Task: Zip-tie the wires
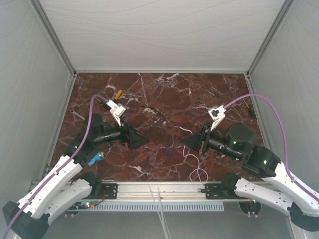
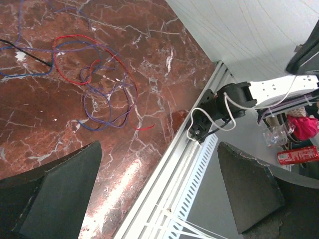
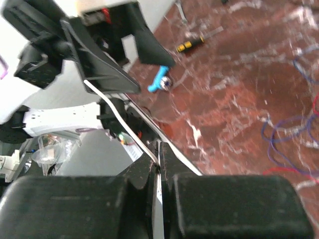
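A white wire is pinched in my right gripper, its free end sticking out past the closed tips. In the top view the rest of that white wire curls down toward the front edge, below the right gripper. My left gripper stands open with nothing between its fingers, left of the right one. Loose on the table lie tangled wires, a red wire and a blue wire among them. A thin black strip touches or crosses the tangle's left end; which, I cannot tell.
A yellow-and-black screwdriver and a blue tool lie on the left side, with a wrench farther out. A metal rail runs along the front edge. The marble tabletop is mostly clear at the back.
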